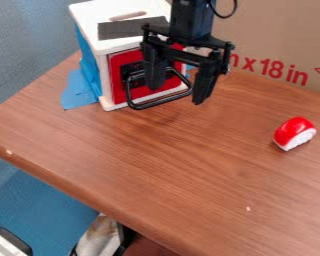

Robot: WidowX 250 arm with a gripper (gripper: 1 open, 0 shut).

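A small white box appliance with blue sides and a red front stands at the back left of the wooden table, a black wire handle across its front. My black gripper is in front of that red face, over the handle, and hides part of it. Whether its fingers are open or shut on anything is unclear.
A red and white rounded object lies on the right of the table. A cardboard panel stands behind. The middle and front of the table are clear.
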